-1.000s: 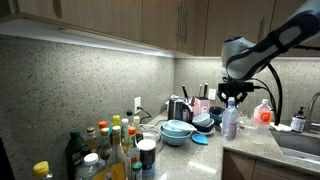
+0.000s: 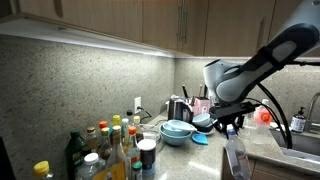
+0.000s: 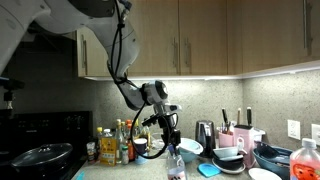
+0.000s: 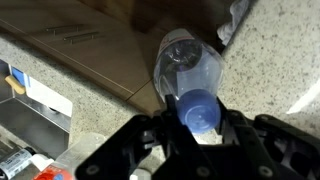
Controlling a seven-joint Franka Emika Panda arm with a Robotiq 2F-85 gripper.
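Observation:
A clear plastic bottle (image 2: 237,157) with a blue cap (image 4: 199,110) is held by its top end in my gripper (image 2: 230,126), which is shut on it. Exterior view 1 shows the bottle tilted near the front edge of the counter. Exterior view 2 shows the bottle (image 3: 178,168) low in the picture, below the arm. In the wrist view the cap faces the camera and the body (image 4: 188,62) extends away beyond it. Whether the bottle's base touches the counter I cannot tell.
Several sauce and oil bottles (image 2: 117,158) crowd the counter by the wall. Blue bowls (image 2: 177,132) and a clear jug (image 2: 262,117) stand farther back; the sink (image 2: 298,142) lies at the right. Bare speckled counter (image 2: 190,160) lies left of the held bottle.
The gripper and bottle have come down the counter toward exterior view 1's camera. The bottle, nearly upright before, now leans.

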